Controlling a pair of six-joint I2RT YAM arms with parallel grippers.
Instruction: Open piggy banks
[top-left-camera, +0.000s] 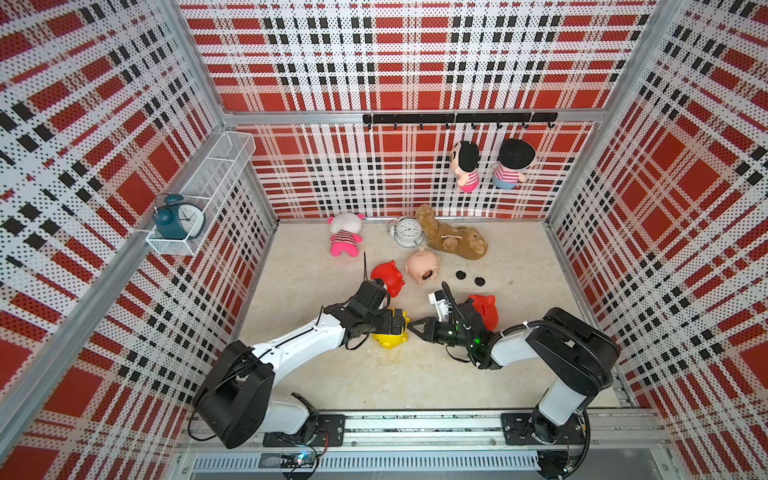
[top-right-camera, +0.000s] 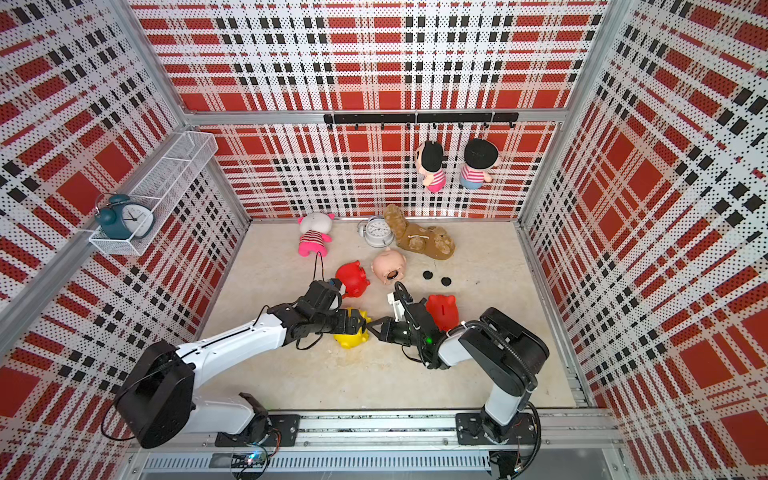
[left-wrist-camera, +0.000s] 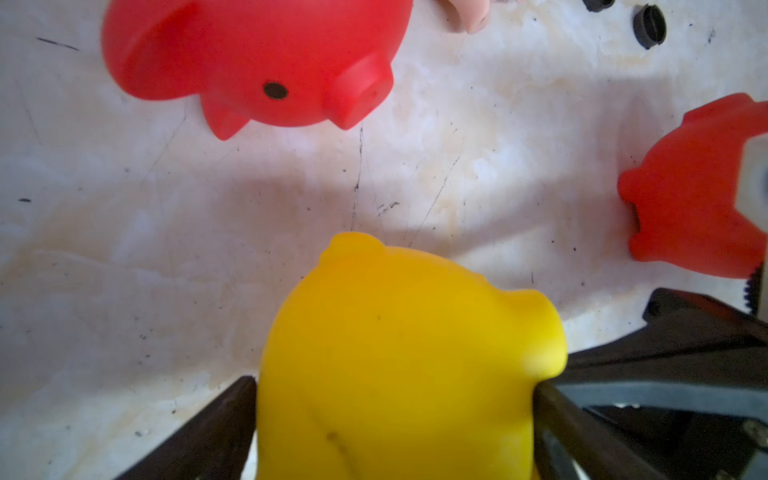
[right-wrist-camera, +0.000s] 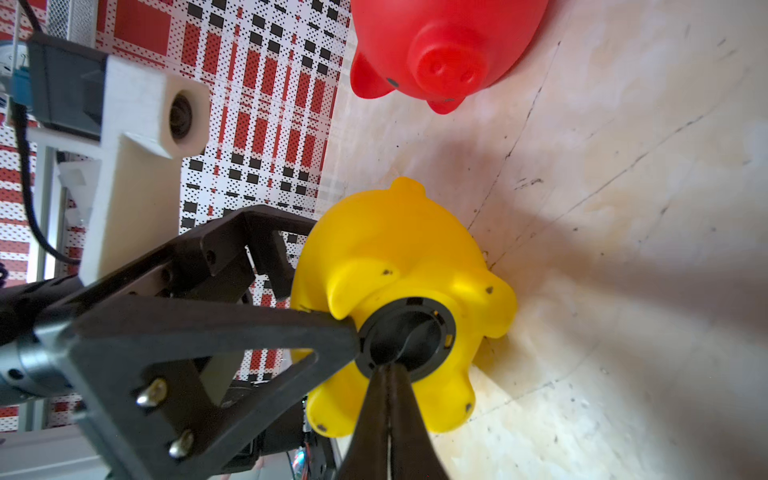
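A yellow piggy bank (left-wrist-camera: 400, 344) lies on its side, belly toward my right gripper, its round black plug (right-wrist-camera: 408, 340) in place. My left gripper (top-left-camera: 396, 321) spans the yellow bank, fingers either side of it; whether they press on it is unclear. The tips of my right gripper are together at the plug, nothing visible between them. A red piggy bank (top-left-camera: 386, 277) lies behind, another (top-right-camera: 441, 310) beside my right arm, and a pink one (top-left-camera: 423, 265) farther back shows a dark opening.
Two black plugs (top-right-camera: 437, 278) lie right of the pink bank. Along the back are a pink plush toy (top-left-camera: 345, 233), a silver clock (top-left-camera: 408, 232) and a brown bear (top-left-camera: 457, 237). A wire rack (top-left-camera: 216, 168) is on the left wall. The front floor is clear.
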